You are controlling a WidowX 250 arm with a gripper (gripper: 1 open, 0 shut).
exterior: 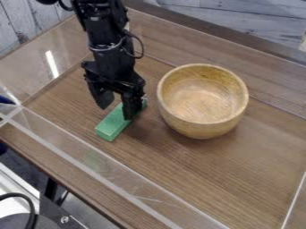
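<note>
The black robot gripper [114, 97] hangs from the arm at top left, its open fingers over a green rectangular block [113, 127] lying slantwise on the wooden table. The fingertips are at the block's upper part; whether they touch it is unclear.
A tan round bowl [202, 100] sits just right of the block. The wooden table [227, 179] is clear at the front and far right. Dark cables show at the lower left corner.
</note>
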